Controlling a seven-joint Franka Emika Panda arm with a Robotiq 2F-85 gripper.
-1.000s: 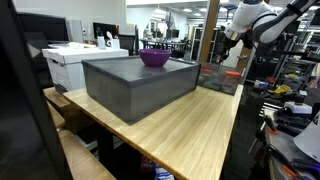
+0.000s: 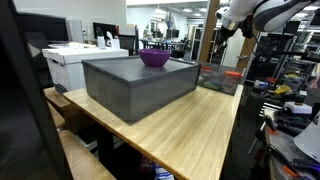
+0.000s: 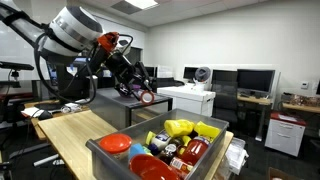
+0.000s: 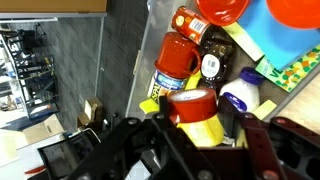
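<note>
My gripper is shut on a small orange-red cup-like object, which hangs above the bin of toys in exterior view 2. Seen from the wrist, that orange-red object sits between the dark fingers, its round end facing the camera. The grey bin below is full: a red plate-like item, yellow pieces and red containers show inside. From the wrist, a red mug and a dark bottle lie beneath the held object.
A second grey box stands on the wooden table, a purple bowl on top of it. The near tabletop is bare. Desks and monitors stand beyond the bin.
In exterior view 1, the arm's end has risen from low over the far bin and swung to a higher pose. The grey box and purple bowl stay put.
</note>
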